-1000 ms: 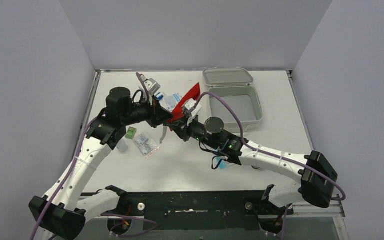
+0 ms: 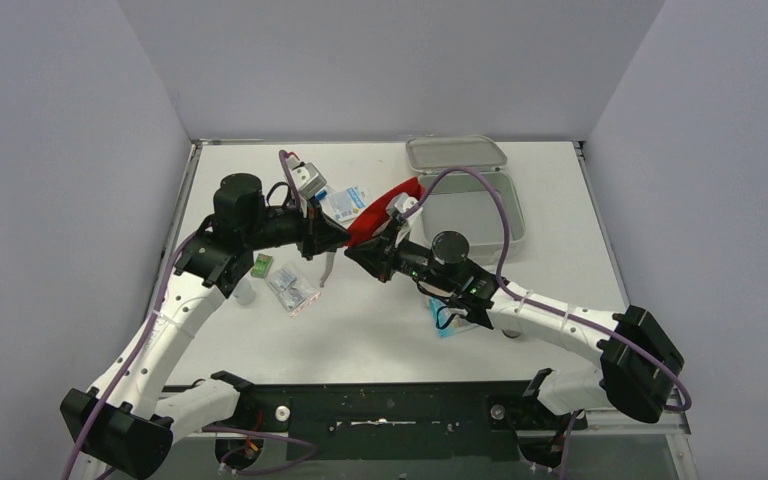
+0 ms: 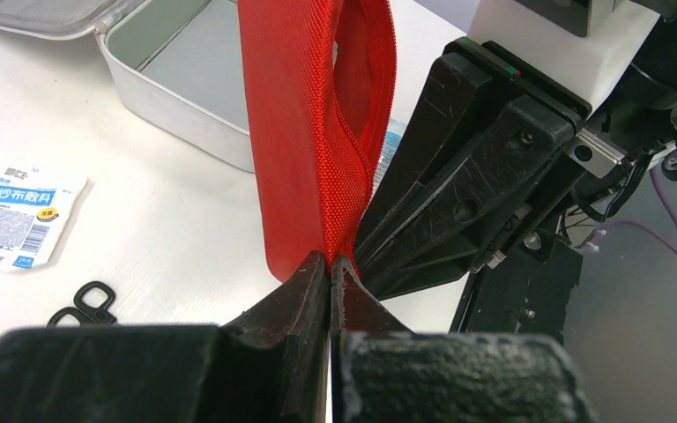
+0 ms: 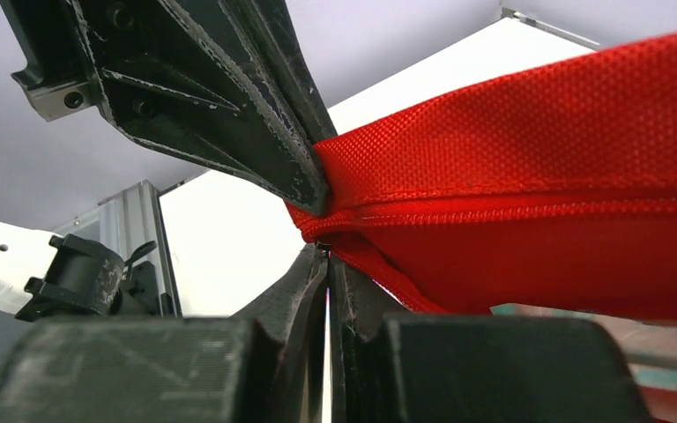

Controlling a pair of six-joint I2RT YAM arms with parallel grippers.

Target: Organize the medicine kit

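Note:
A red fabric pouch (image 2: 384,208) with a zipper seam hangs over the table, near the open grey case (image 2: 472,215). My left gripper is shut on its lower corner; in the right wrist view, the left gripper's dark finger (image 4: 269,115) presses against the red cloth (image 4: 511,141). Right beside that corner, my right gripper is shut, its tips just beneath the fabric with nothing showing between them. From above, the two grippers nearly meet, and arms hide part of the pouch.
A gauze packet (image 3: 19,211) and black-handled scissors (image 3: 88,304) lie on the white table. Toward the left are a green box (image 2: 262,265) and a clear bag (image 2: 292,289); a blue packet (image 2: 450,318) lies under the right arm. The front middle is clear.
My right gripper has shifted slightly right and up in the top view. The pouch swung to the right. The left arm has barely moved.

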